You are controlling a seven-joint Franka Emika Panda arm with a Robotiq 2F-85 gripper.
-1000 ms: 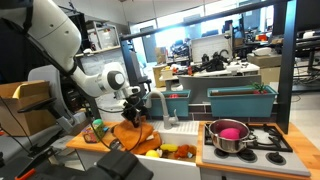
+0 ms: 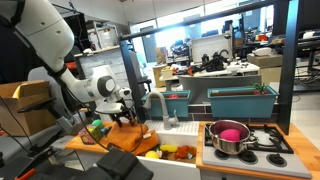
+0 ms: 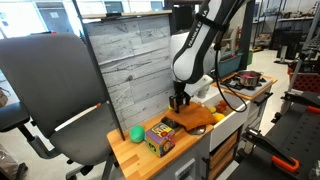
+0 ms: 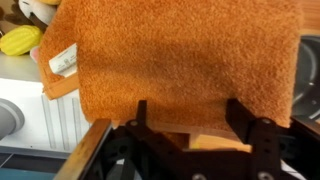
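Observation:
An orange towel fills most of the wrist view, lying beneath my gripper, whose fingertips stand apart on either side of it. In exterior view 2 the towel lies crumpled on the wooden counter, and the gripper is low over its far left part. From exterior view 1, the gripper is close above the towel. Whether the fingertips touch the cloth cannot be made out.
A box and a green ball lie at the counter's left end. A white sink basin with several toy foods sits in front. To the right is a pot on the stove; a faucet stands behind.
My arm has moved left and lower in exterior view 1. The towel, bunched up near the gripper before, now lies flatter on the counter.

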